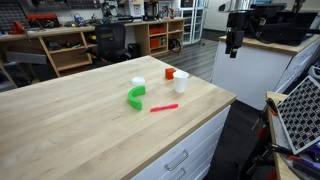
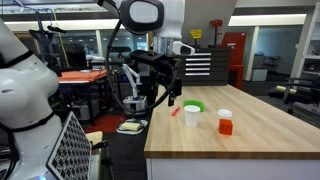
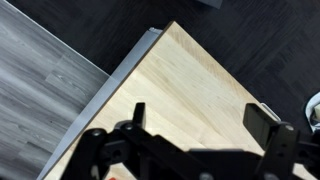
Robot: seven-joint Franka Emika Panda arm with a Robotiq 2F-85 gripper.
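Note:
My gripper is open, with nothing between its fingers; below it the wrist view shows the table's corner and dark floor. From outside, the gripper (image 1: 232,48) hangs in the air beyond the right end of the wooden table, apart from every object. A green curved piece (image 1: 136,97) lies on the tabletop. Near it are a red stick (image 1: 164,108), a white cup (image 1: 180,80), an orange-red block (image 1: 169,72) and a round white item (image 1: 138,81). The second exterior view also shows the cup (image 2: 192,116) and block (image 2: 225,127).
White drawers (image 1: 185,160) stand under the table. A dark, slotted panel (image 1: 300,115) is at the right foreground. Shelving and a workbench (image 1: 65,50) line the back. Much of the left tabletop is bare.

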